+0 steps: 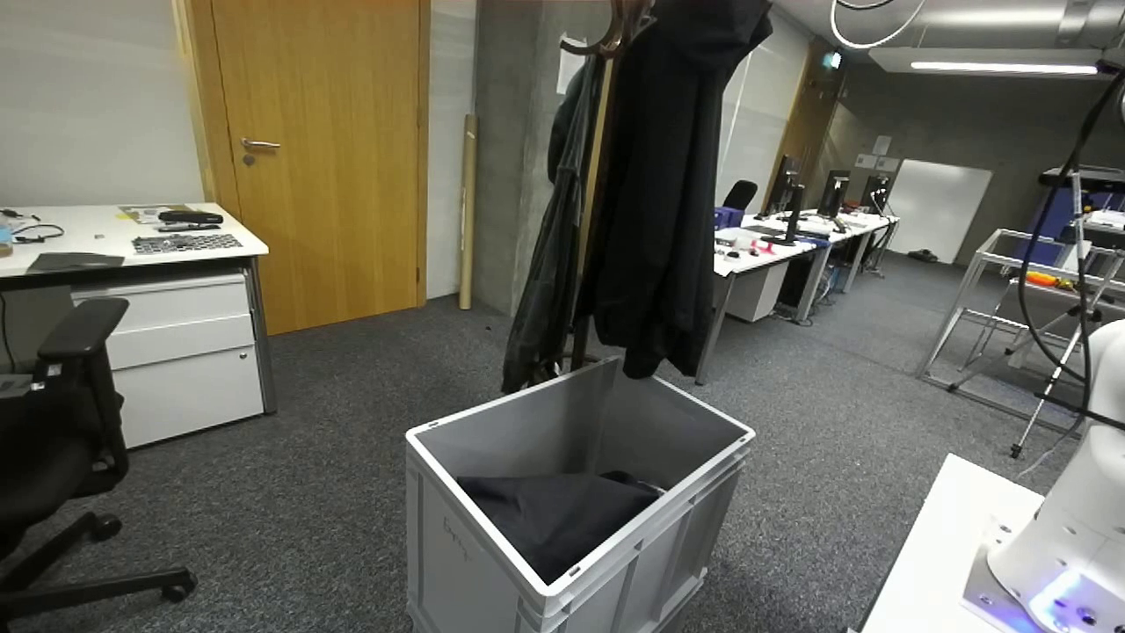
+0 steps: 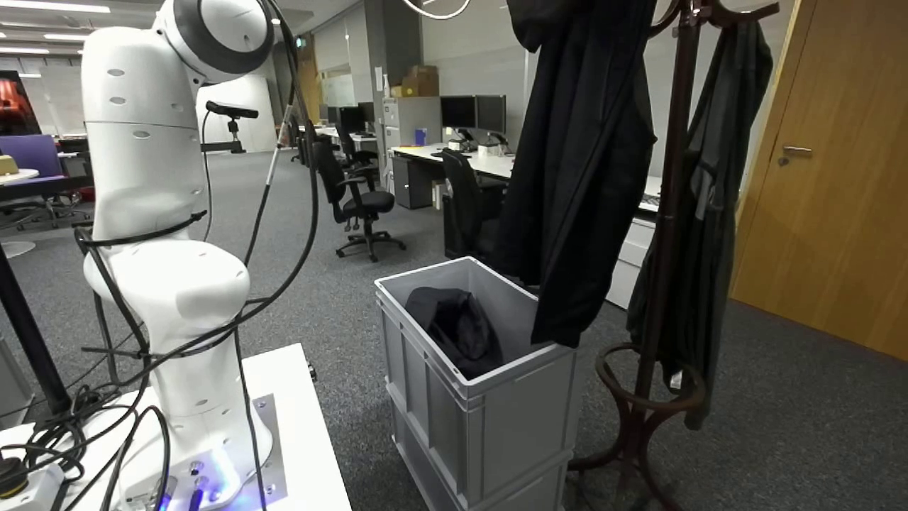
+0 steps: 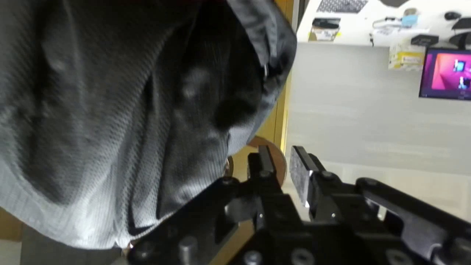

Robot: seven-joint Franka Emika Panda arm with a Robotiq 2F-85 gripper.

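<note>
In the wrist view, the fingers of my gripper stand with a gap between them, and background shows through it. Nothing is clearly gripped there. Dark grey ribbed cloth (image 3: 145, 115) fills the left of that view, close beside the fingers. Behind the near finger is a brown rounded piece (image 3: 276, 154), partly hidden. From the coat stand (image 2: 668, 196) hang a long black coat (image 2: 587, 162) and a darker grey jacket (image 2: 711, 170). The gripper is outside both exterior views.
A grey crate (image 1: 475, 570) with dark cloth (image 1: 559, 517) inside stands below the black coat, whose hem reaches its rim in exterior view 2. The white arm (image 2: 145, 162) rises from a white table (image 2: 315, 451) with loose cables. Open carpet lies left of the crate in exterior view 1.
</note>
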